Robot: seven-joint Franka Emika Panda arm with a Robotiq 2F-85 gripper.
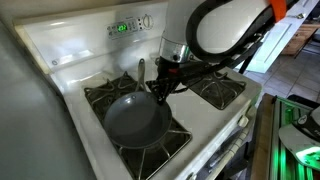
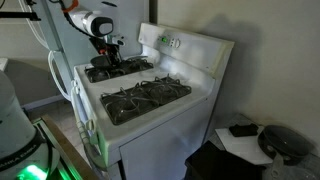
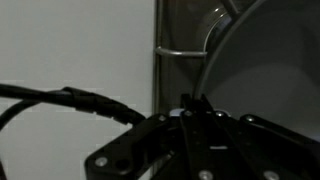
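Observation:
A dark round frying pan [image 1: 137,122] sits over the left burners of the white stove, its handle [image 1: 141,73] pointing toward the back panel. At the pan's right rim is my gripper [image 1: 160,99], its fingers shut. The wrist view shows the thin pan rim [image 3: 212,65] running down to the fingertips [image 3: 188,103], where it appears pinched between them. The pan's inside [image 3: 275,70] fills the right of that view. In exterior view 2 the pan [image 2: 103,62] is partly hidden by the arm.
Black burner grates [image 2: 145,97] on the stove's other side are bare. A stove control panel [image 1: 110,32] rises behind the pan. The white stovetop [image 1: 203,118] right of the pan is clear. A cable [image 3: 70,97] crosses the wrist view.

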